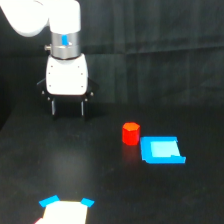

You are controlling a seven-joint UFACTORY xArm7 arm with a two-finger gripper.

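Observation:
A small red block (pixel 131 133) sits on the dark table, right of the middle in the camera view. Just to its right, and slightly nearer, lies a pale square (pixel 164 149) bordered with blue tape. My white gripper (pixel 68 108) points downward at the upper left, well apart from the red block. Its two dark fingers stand wide apart, with nothing visible between them.
At the bottom left edge a pale, flat-looking thing (pixel 65 213) with blue corners is partly cut off. Dark curtains (pixel 150 60) hang behind the table. The table between my gripper and the front is clear.

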